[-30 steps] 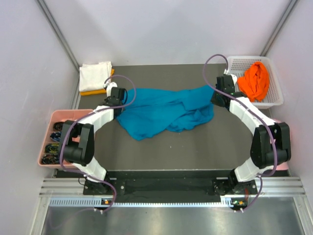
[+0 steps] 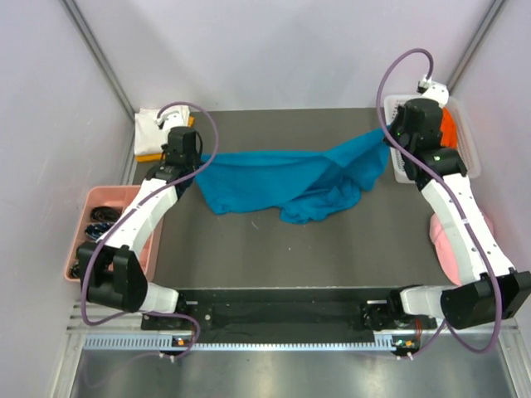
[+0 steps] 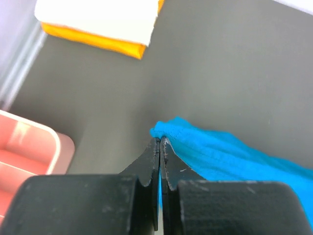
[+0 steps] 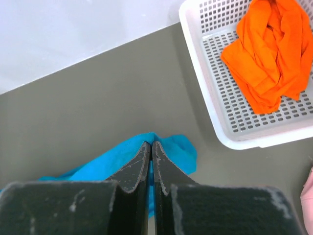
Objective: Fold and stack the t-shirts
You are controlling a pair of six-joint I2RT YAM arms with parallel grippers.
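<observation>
A blue T-shirt (image 2: 282, 178) is stretched sideways between my grippers, its middle and lower part lying rumpled on the table. My left gripper is shut on its left corner, and my right gripper is shut on its raised right corner, near the white basket. A folded stack at the back left has a white shirt (image 3: 95, 14) on top of a yellow one (image 3: 98, 41).
A white basket (image 4: 220, 127) holding an orange cloth (image 4: 266, 58) is at the back right. A pink bin (image 2: 112, 195) with dark items is at the left, a pink cloth (image 2: 448, 249) at the right. The front middle table is clear.
Both arms have risen and moved outward with the blue shirt's corners, the right one also toward the back; the shirt is pulled wider and its folds have shifted.
</observation>
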